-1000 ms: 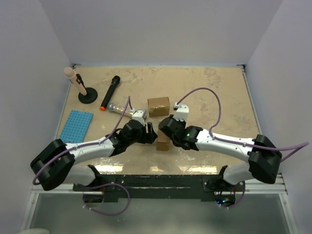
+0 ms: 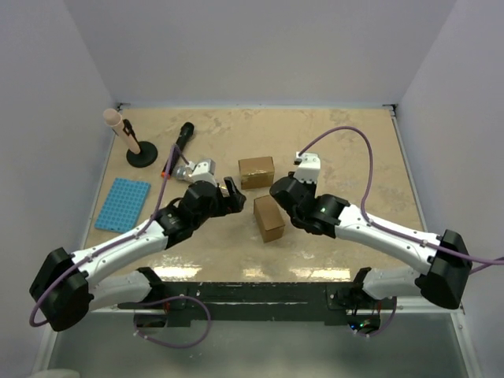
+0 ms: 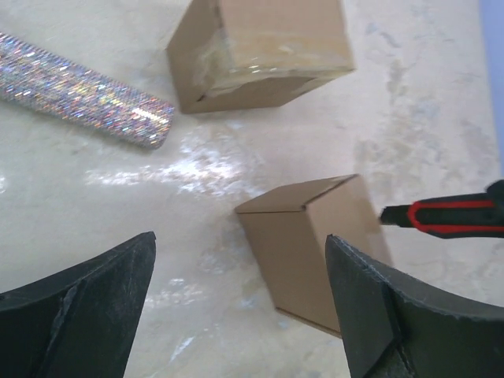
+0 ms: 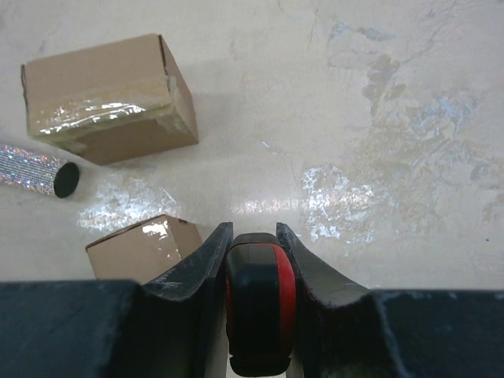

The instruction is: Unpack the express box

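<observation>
A cardboard box (image 2: 269, 219) (image 3: 293, 253) (image 4: 142, 253) stands in the middle of the table, its top flaps looking closed. My left gripper (image 2: 232, 194) is open, left of and above it, empty. My right gripper (image 2: 295, 206) is shut on a red-and-black tool (image 3: 441, 213) (image 4: 257, 311), which looks like a cutter, held just right of the box. A second, taped cardboard box (image 2: 256, 172) (image 3: 260, 43) (image 4: 106, 90) lies behind the first.
A glittery tube (image 3: 83, 90) (image 4: 27, 169) lies left of the back box. A black-and-red microphone (image 2: 181, 143), a stand (image 2: 142, 153) and a blue mat (image 2: 123, 205) occupy the left side. The right back of the table is clear.
My left gripper has moved back and left, away from the front box. My right gripper has moved right with the tool, uncovering more of that box.
</observation>
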